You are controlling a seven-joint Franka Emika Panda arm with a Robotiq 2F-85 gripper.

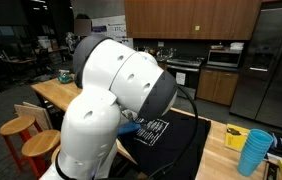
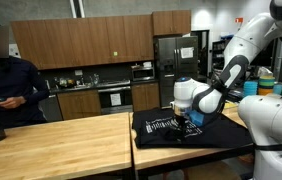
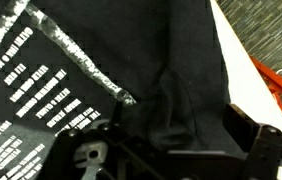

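Observation:
A black cloth with white printed stripes lies spread on the wooden table; the wrist view shows this cloth (image 3: 91, 60) close up, with a raised fold near its edge. At the bottom of that view my gripper stands open, its two fingers wide apart at left and right and the bunched fabric showing in the gap. Whether the fingertips touch the cloth, I cannot tell. In exterior view 2 the gripper (image 2: 184, 124) is low over the cloth (image 2: 156, 125). The white arm hides the gripper in exterior view 1, where part of the cloth (image 1: 181, 135) shows.
A stack of blue cups (image 1: 253, 152) stands at the table's right side near a yellow item (image 1: 237, 137). Red stools (image 1: 19, 126) stand beside the table. Bare wood (image 2: 56, 150) fills the table's left part in exterior view 2, where a person (image 2: 11, 85) stands behind it.

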